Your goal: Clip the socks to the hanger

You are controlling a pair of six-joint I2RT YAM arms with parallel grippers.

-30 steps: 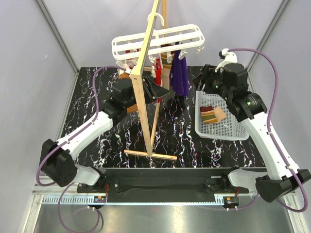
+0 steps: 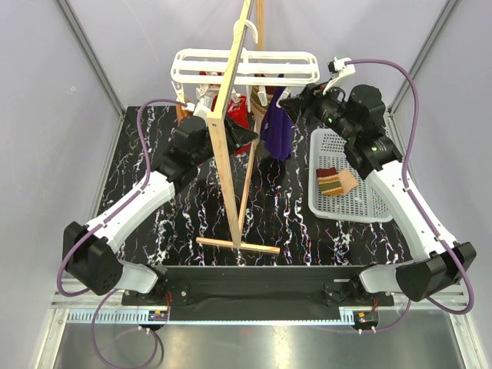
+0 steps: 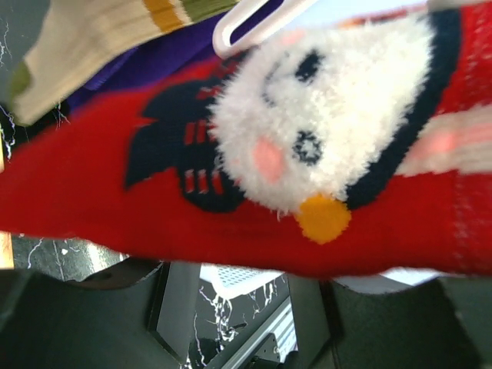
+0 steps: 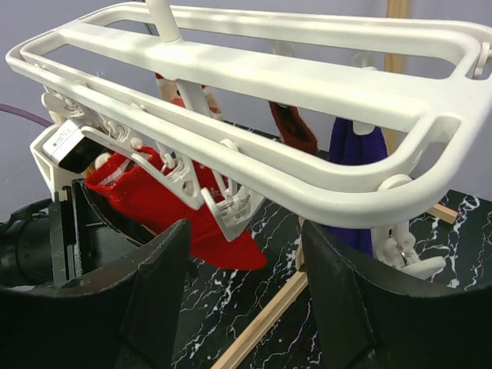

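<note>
The white clip hanger (image 2: 277,58) hangs on the wooden rack. A red sock (image 3: 92,200) with a white fluffy face hangs from it, close before my left gripper (image 2: 238,134), whose fingers stand apart below the sock in the left wrist view. A purple sock (image 2: 277,131) hangs to its right, with other socks partly hidden behind. My right gripper (image 2: 296,104) is at the hanger's right end; in the right wrist view its fingertips are apart just below the clips (image 4: 231,211), with the red sock's lower end seen between them, farther off.
A white basket (image 2: 346,207) at the right holds striped and tan socks (image 2: 330,181). The wooden rack's post (image 2: 224,177) stands in front of my left arm. The dark tabletop (image 2: 307,246) is clear at the front.
My right gripper has moved left to the hanger. The hanger has levelled out from a tilt, and the red sock shows wider in the top view.
</note>
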